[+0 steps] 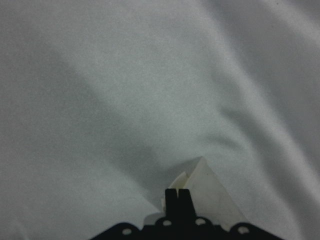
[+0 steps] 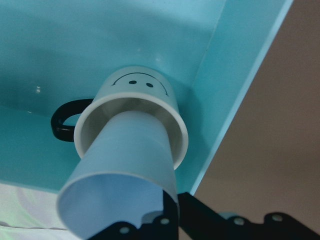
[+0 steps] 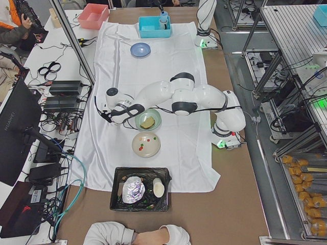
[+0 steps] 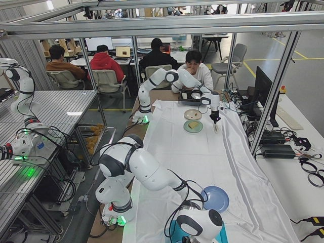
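Observation:
My left gripper is low over the white cloth (image 1: 100,75), its fingertips nearly together over a folded pale paper piece (image 1: 215,200); whether it grips it is unclear. My right gripper is shut on the rim of a pale blue cup (image 2: 115,155), held tilted over a white mug (image 2: 132,82) with a black handle and smiley face, in the turquoise bin (image 2: 235,70). The cup's far end appears inside the mug's mouth.
A blue plate (image 3: 140,49), a green plate (image 3: 140,122) with yellowish food, a beige plate (image 3: 146,149) and a black tray (image 3: 117,194) line the cloth. A person sits at the far end.

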